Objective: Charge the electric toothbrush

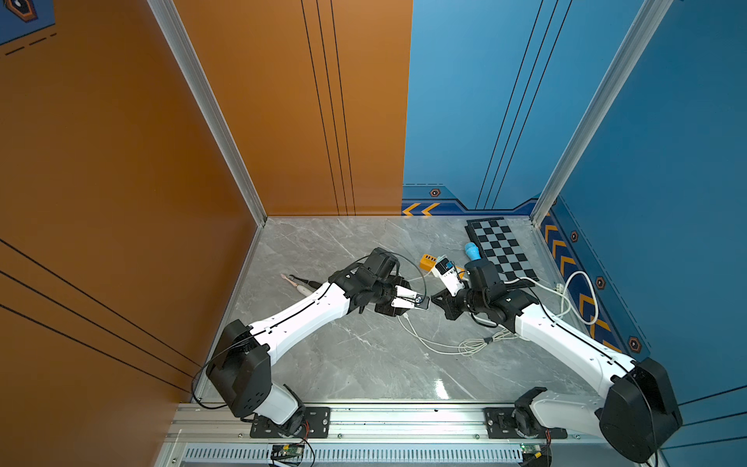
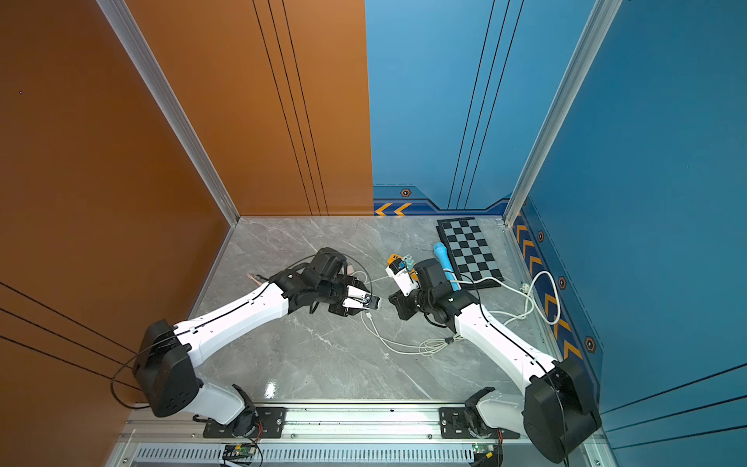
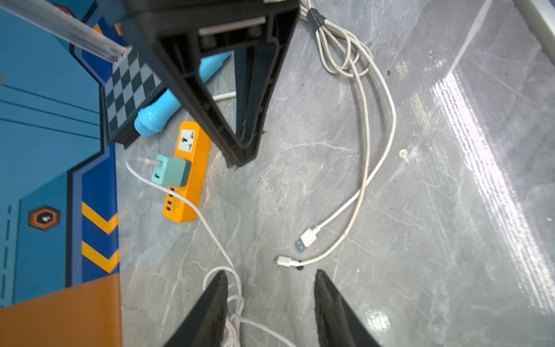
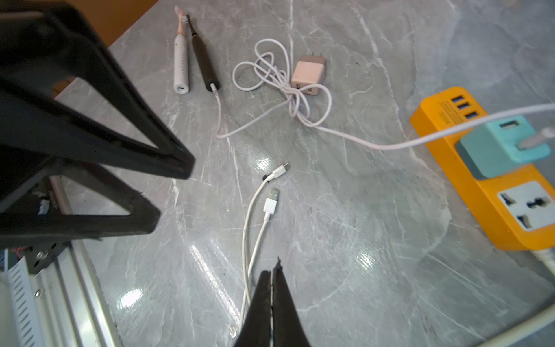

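Observation:
My left gripper hangs over the table, its fingers apart with nothing between them. A white cable's small plug and USB plug lie below it. My right gripper has its fingertips close together; I cannot tell whether they touch. A white toothbrush and a black toothbrush lie at the table's left, a thin cable at the black one's base. A pink adapter lies by coiled cable. A mint adapter sits on the orange power strip.
At the back right are a checkered board and a blue cylinder. The coiled white cable lies toward the front right. Bare marble spreads over the front left.

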